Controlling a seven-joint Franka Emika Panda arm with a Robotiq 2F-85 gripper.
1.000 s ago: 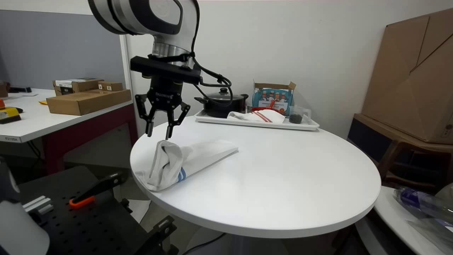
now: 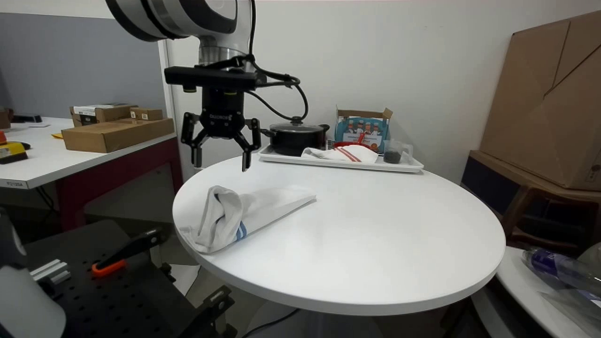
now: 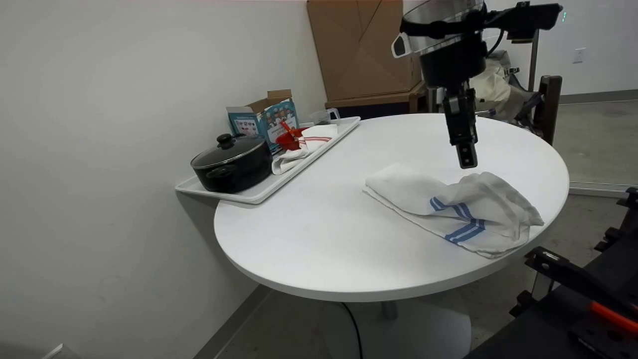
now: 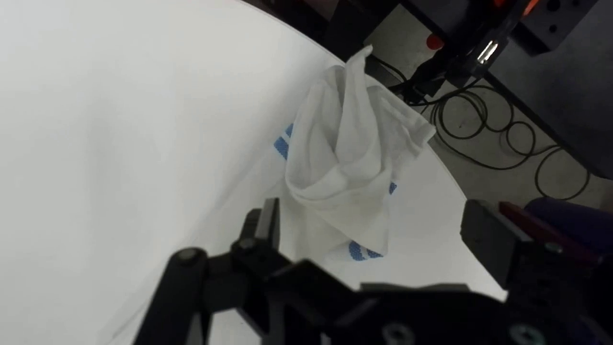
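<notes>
A white towel with blue stripes (image 2: 222, 225) lies folded and rumpled at the left edge of the round white table. One end of it is bunched up into a raised fold, while the other lies flat. My gripper (image 2: 222, 160) hangs above the towel, pointing down, its fingers wide apart and nothing between them. In exterior view 2 the gripper (image 3: 468, 158) is seen side-on, over the far side of the towel (image 3: 460, 209). The wrist view has the towel's bunched part (image 4: 345, 155) ahead of the open gripper, close to the table's rim.
At the back of the table a white tray (image 2: 338, 164) carries a black lidded pot (image 2: 296, 138), a red-striped towel (image 2: 343, 153), a picture box (image 2: 360, 130) and a clear cup (image 2: 397, 152). The table's middle and right are bare.
My gripper has risen a little, straightened to point down, and its fingers have spread wider. The towel has not moved.
</notes>
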